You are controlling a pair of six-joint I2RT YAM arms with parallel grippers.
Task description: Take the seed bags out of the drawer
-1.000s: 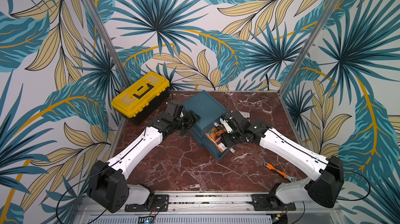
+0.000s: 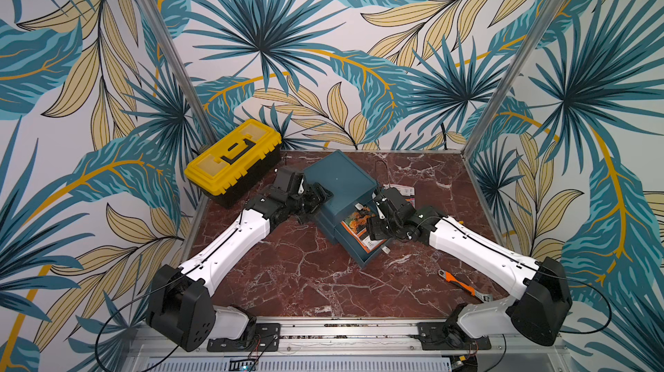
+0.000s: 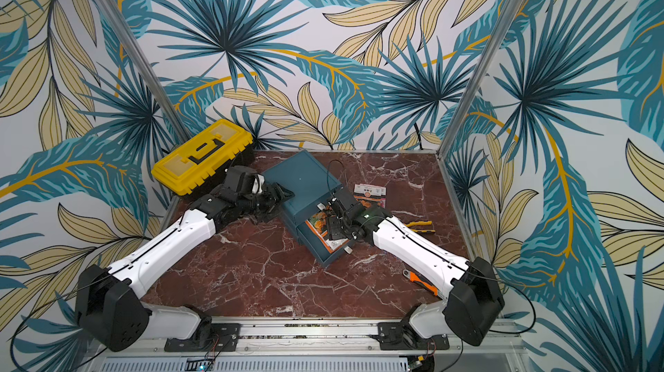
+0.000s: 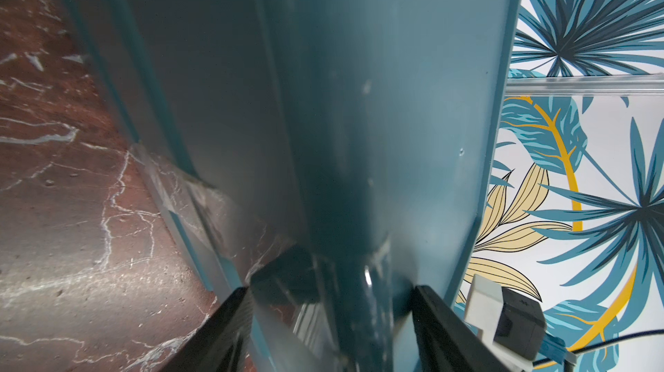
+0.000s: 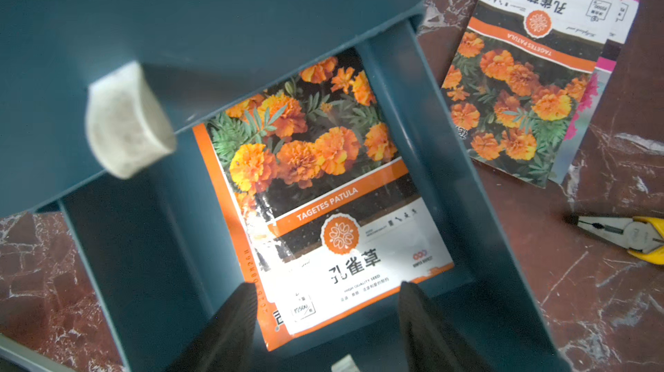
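Note:
A marigold seed bag (image 5: 311,171) lies flat in the pulled-out drawer (image 5: 460,171) of the blue cabinet (image 2: 339,175), its far end reaching under the cabinet's front. Over the drawer, my right gripper is open, nothing held, its fingers to either side of the bag's near white end. More seed bags (image 5: 532,74), a marigold one overlapping another with pink edges, rest on the table right of the drawer. On the cabinet's left side, my left gripper is shut on its blue corner edge; the tips are partly cut off at the frame's bottom.
White pull tabs stick out from the cabinet front (image 5: 128,119) and the open drawer's front. Yellow-handled pliers (image 5: 629,233) and an orange wrench (image 2: 460,284) lie to the right. A yellow toolbox (image 2: 235,154) stands back left. The table's front middle is bare.
My right arm has shifted slightly above the drawer. The left arm, cabinet and seed bag in the drawer look unmoved.

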